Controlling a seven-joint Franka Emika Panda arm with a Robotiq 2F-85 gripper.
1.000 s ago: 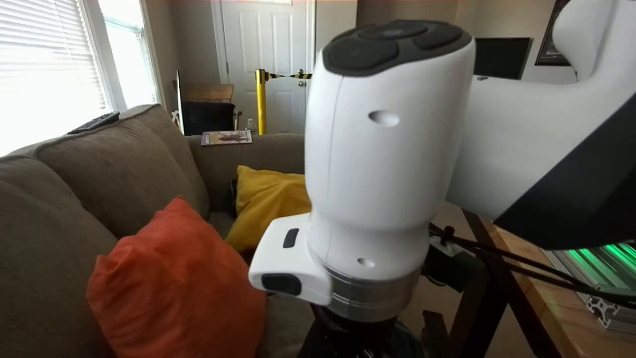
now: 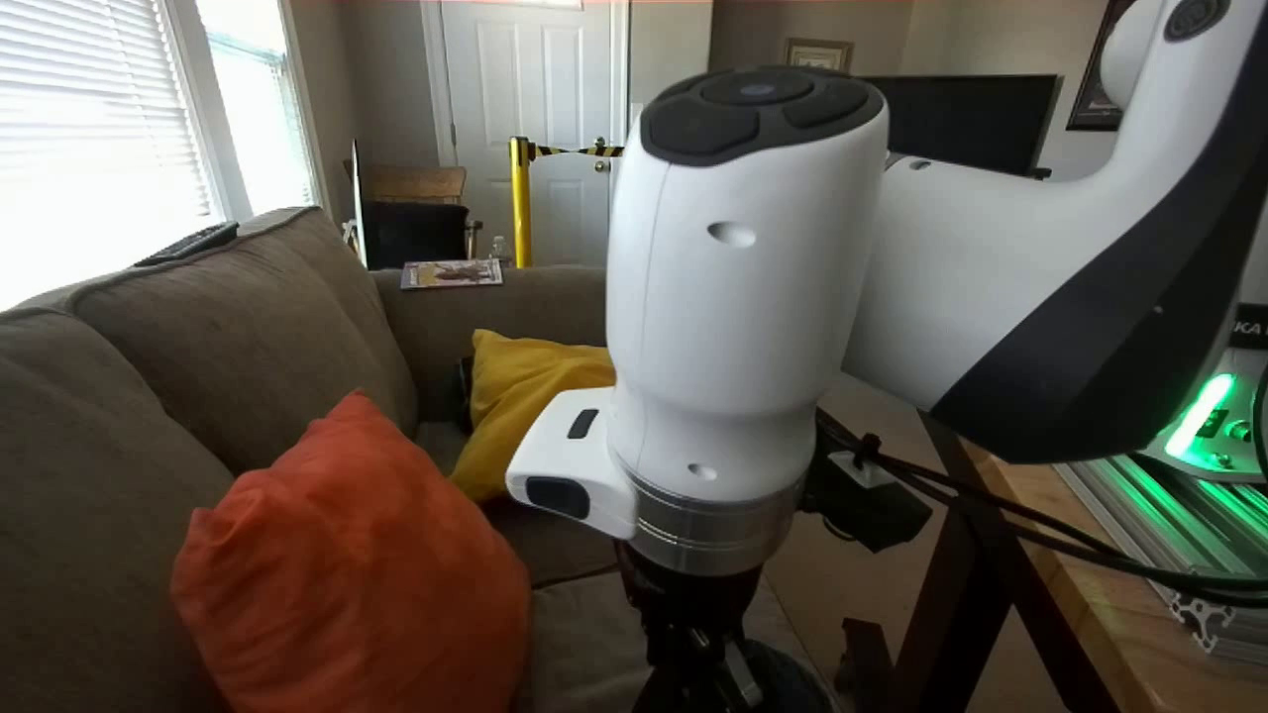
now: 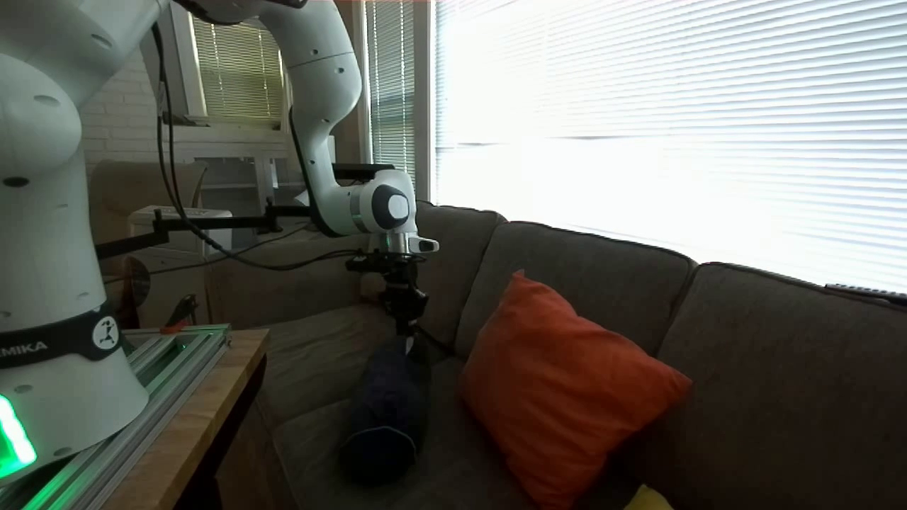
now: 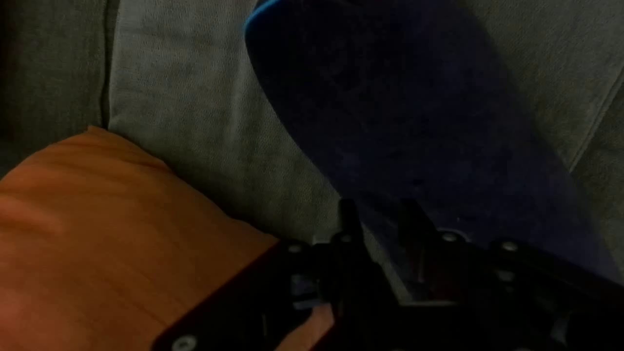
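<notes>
A long dark navy cushion (image 4: 421, 128) lies on the grey couch seat (image 4: 187, 111), its one end edged in light blue. In exterior view 2 the same dark cushion (image 3: 387, 399) stretches toward the camera, below my gripper (image 3: 406, 324). In the wrist view my gripper stands part open over the cushion's long edge. Couch and cushion show through the gap between its dark fingers. Whether the fingertips touch the cushion is too dark to tell. Exterior view 1 shows my gripper only in part, at the bottom edge.
An orange pillow (image 3: 570, 391) leans against the couch back, close beside the navy cushion. A yellow pillow (image 2: 529, 398) rests toward the couch's far arm. The wooden table (image 3: 212, 399) with the robot base borders the couch seat. Cables hang from my arm.
The pillows have stayed put.
</notes>
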